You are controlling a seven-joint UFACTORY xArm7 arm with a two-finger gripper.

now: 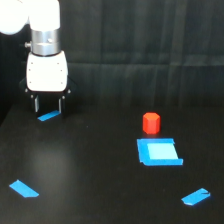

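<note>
At the upper left, my gripper (pixel 48 104) hangs below the white arm, its two dark fingers spread apart. Nothing shows between them. A red block (pixel 151 123) with angled sides is right of centre on the black table, well to the right of the gripper. Just in front of the block lies a pale square (pixel 162 151) bordered with blue tape; the two appear separate.
Strips of blue tape mark the table: one (pixel 49 116) under the gripper, another (pixel 24 188) at the front left, a third (pixel 196 196) at the front right. A black curtain (pixel 140 50) closes off the back. The table's middle is bare.
</note>
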